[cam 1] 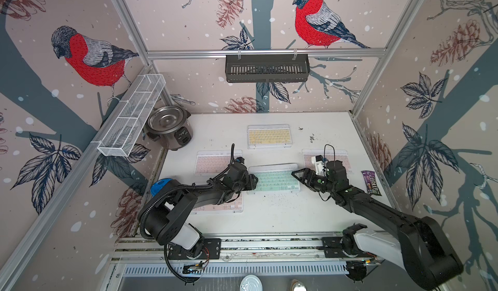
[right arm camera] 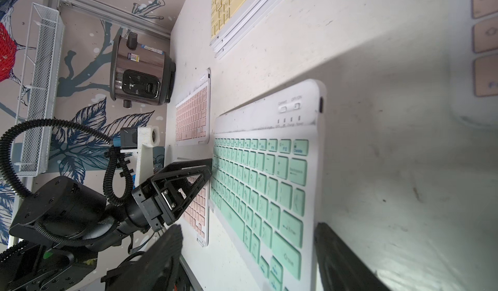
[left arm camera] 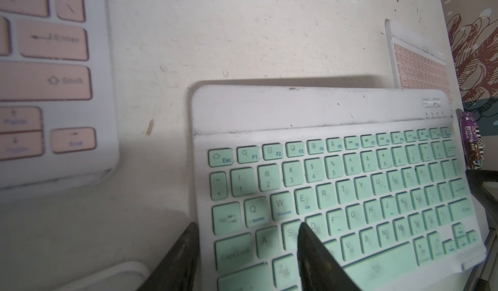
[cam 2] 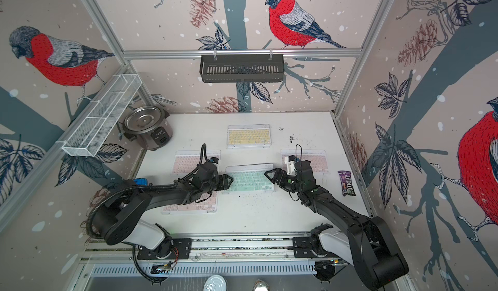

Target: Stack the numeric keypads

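A white keyboard with green keys is in the middle of the table between my two grippers. My left gripper is shut on its left edge, by the Caps Lock side. At the other end, my right gripper stands open, its fingers apart on either side of the keyboard's right end. The right one of those fingers is close by the side edge; contact is unclear. A shadow in the right wrist view suggests this end is raised. A yellow-keyed keyboard lies farther back, apparently on a white slab.
Pink keyboards lie at left rear, left front, under the left arm, and right rear. A cooker stands back left; a purple wrapper lies at right. The front centre is bare.
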